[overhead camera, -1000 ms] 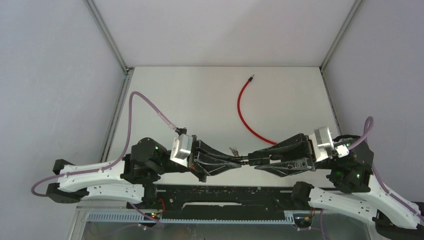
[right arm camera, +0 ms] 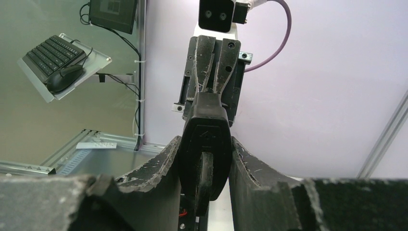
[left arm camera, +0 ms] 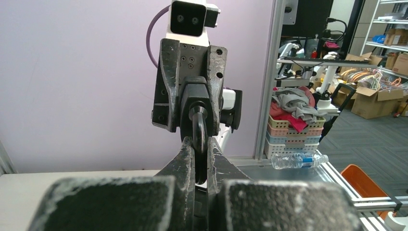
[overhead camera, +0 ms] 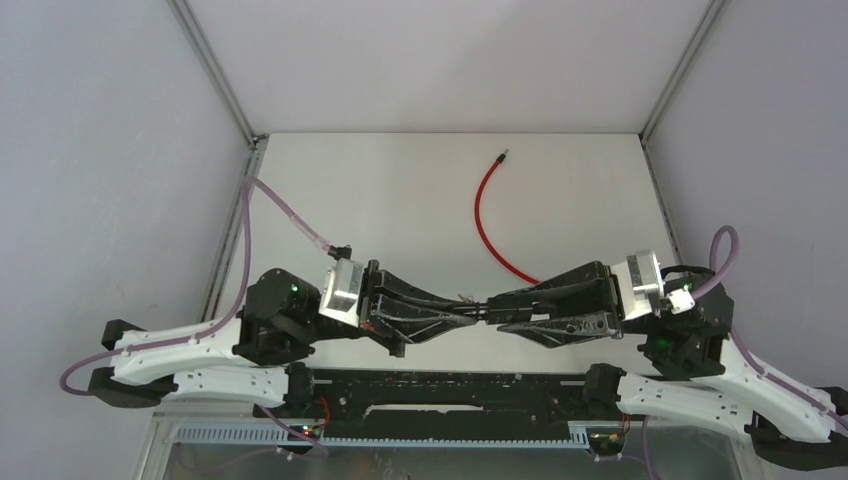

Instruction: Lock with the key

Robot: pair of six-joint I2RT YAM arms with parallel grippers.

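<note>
A black lock body (right arm camera: 207, 118) is held between the fingers of my right gripper (overhead camera: 515, 310), which is shut on it. A flat dark tab (right arm camera: 205, 175) stands out of the body's near end; I cannot tell whether it is a key. From the body's other end, a dark curved shackle (left arm camera: 198, 130) reaches toward my left gripper (overhead camera: 475, 312). Shut on this shackle, the left fingers (left arm camera: 184, 156) face the right ones. A small silvery piece (overhead camera: 466, 297) shows just past the left fingertips, mostly hidden.
A red cable (overhead camera: 482, 220) curves across the white table (overhead camera: 370, 200), its near end hidden by the right gripper. Elsewhere the tabletop is clear. Walls enclose the sides and back.
Both grippers have shifted slightly left, with the lock still between them. The left has moved a little more, and the silvery piece is more covered. The red cable lies still.
</note>
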